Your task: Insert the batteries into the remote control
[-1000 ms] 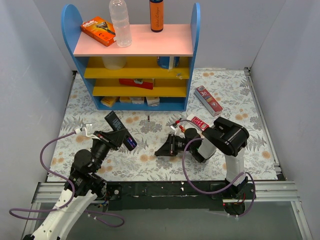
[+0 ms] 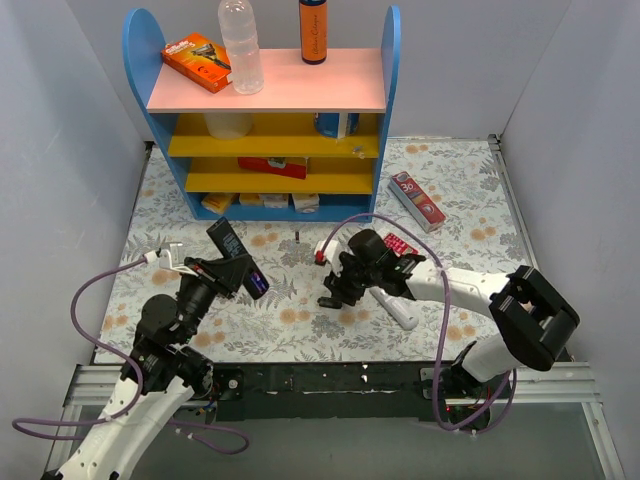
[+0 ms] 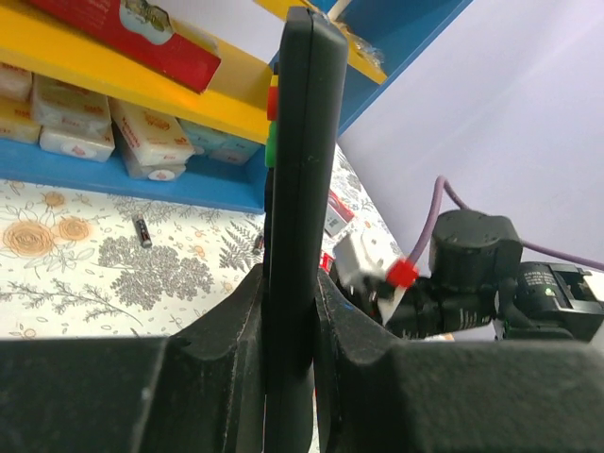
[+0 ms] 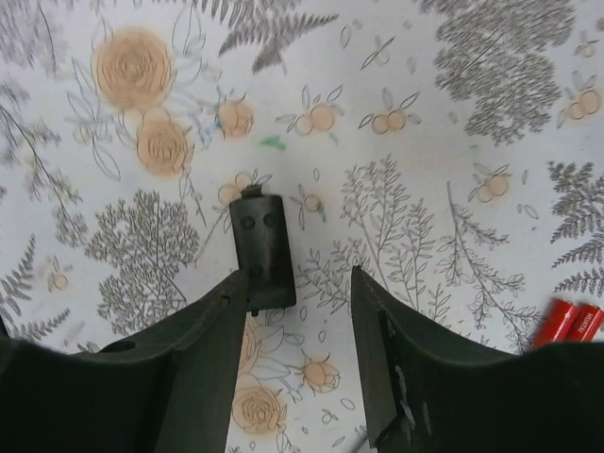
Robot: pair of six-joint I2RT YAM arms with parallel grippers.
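My left gripper [image 2: 226,272] is shut on the black remote control [image 3: 300,151], held raised at the left of the table. My right gripper is open above a small black piece [image 4: 266,250] lying on the table, perhaps the battery cover; nothing shows between its fingers. Red batteries [image 4: 557,323] lie at the right edge of the right wrist view. A small thin dark item [image 3: 142,231] lies on the table before the shelf.
The blue shelf unit [image 2: 135,50] with boxes and bottles stands at the back. A red box [image 2: 417,200] lies at back right, and a white long object [image 2: 398,310] beside my right arm. The front middle of the table is mostly clear.
My right gripper and arm have shifted and turned, now hanging over the small black piece. The left gripper and remote have moved very slightly left.
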